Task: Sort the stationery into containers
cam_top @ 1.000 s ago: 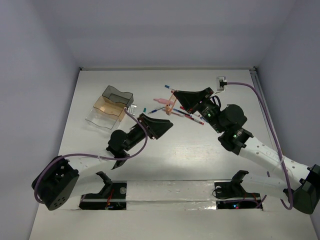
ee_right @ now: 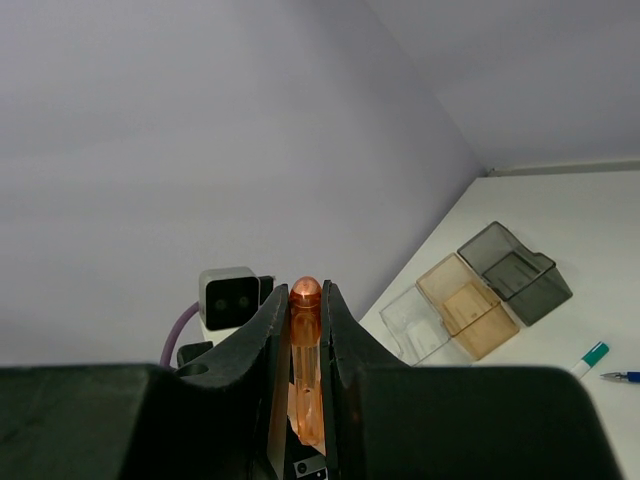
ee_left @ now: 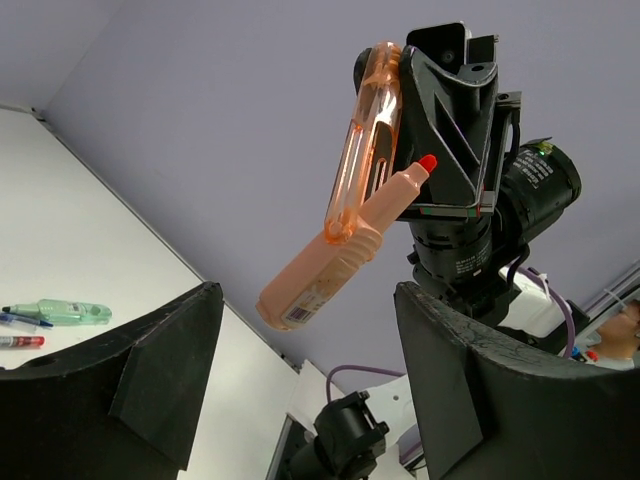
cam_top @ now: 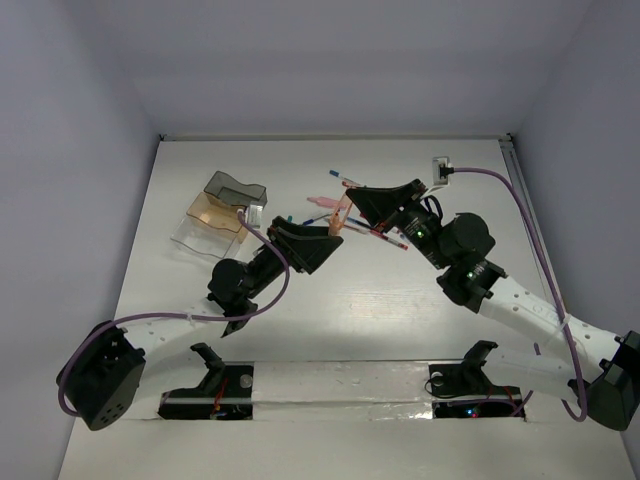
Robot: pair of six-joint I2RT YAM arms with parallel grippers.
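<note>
Above the table my right gripper has its fingers closed around a clear orange pen-like piece (ee_left: 365,140). Overlapping that piece's lower end in the left wrist view is a peach highlighter (ee_left: 318,275) with a red tip and a white label; it hangs tilted, and how the two are joined I cannot tell. My left gripper is open, its fingers on either side of the highlighter's lower end in view, apparently not touching it. Three bins stand at the table's left: dark grey (cam_top: 236,183), amber (cam_top: 213,213) and clear (cam_top: 200,240).
Behind the grippers lie several pens and a pink highlighter (cam_top: 325,202). The left wrist view shows a green highlighter (ee_left: 75,313) and a red-ended pen (ee_left: 22,342) on the table. Near the bins rests a teal-capped pen (ee_right: 590,358). The table's right half looks mostly clear.
My left gripper has shifted slightly left and up in the top view, close under the hanging highlighter. The right gripper has moved a little toward the front, keeping the orange piece.
</note>
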